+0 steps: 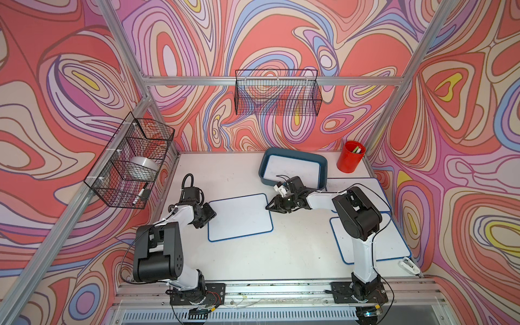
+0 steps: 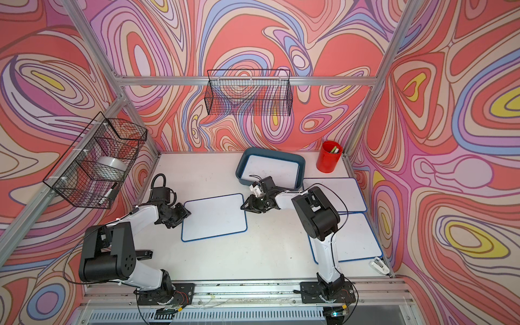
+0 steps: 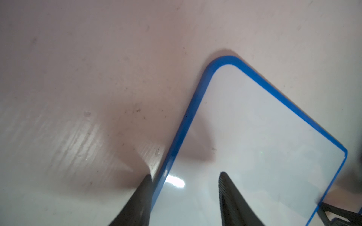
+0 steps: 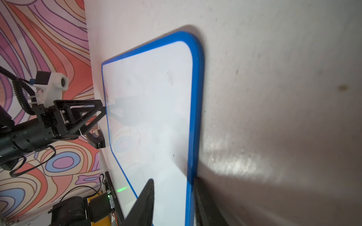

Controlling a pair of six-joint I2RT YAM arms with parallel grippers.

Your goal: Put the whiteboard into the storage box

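A blue-rimmed whiteboard [image 1: 238, 216] lies flat on the table between my two grippers. My left gripper is open low at the board's left edge, one finger by the blue rim and the other over the white face. My right gripper is open at the opposite short edge, its fingers low by that rim. The storage box [image 1: 292, 166], a dark teal tray with something white inside, stands behind the board to the right, partly behind my right arm in the top views.
Two more whiteboards [image 1: 373, 238] lie at the right. A red bucket [image 1: 350, 159] with markers stands at the back right. Wire baskets [image 1: 278, 94] hang on the back and left frames. The back left of the table is clear.
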